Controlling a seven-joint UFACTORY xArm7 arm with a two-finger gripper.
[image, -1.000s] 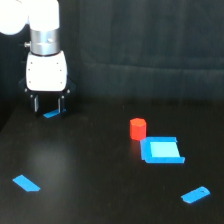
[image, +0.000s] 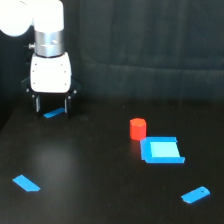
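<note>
My gripper (image: 53, 106) hangs at the far left of the dark table, white-bodied, with its two fingers spread apart. A short blue strip (image: 54, 113) shows just below and between the fingertips; it appears to lie on the table, and nothing is visibly clamped. Right of centre stands a small red block (image: 137, 128), well away from the gripper. Close to the block's lower right lies a pale square bordered in blue (image: 163, 150), apparently empty.
Another blue strip (image: 26, 184) lies at the front left, and a further blue strip (image: 196, 195) at the front right. Bare dark table fills the middle between the gripper and the red block. Dark curtain-like backing closes off the rear.
The gripper has shifted slightly to the right, its fingers still apart. The red block, the bordered square and the blue strips look unmoved.
</note>
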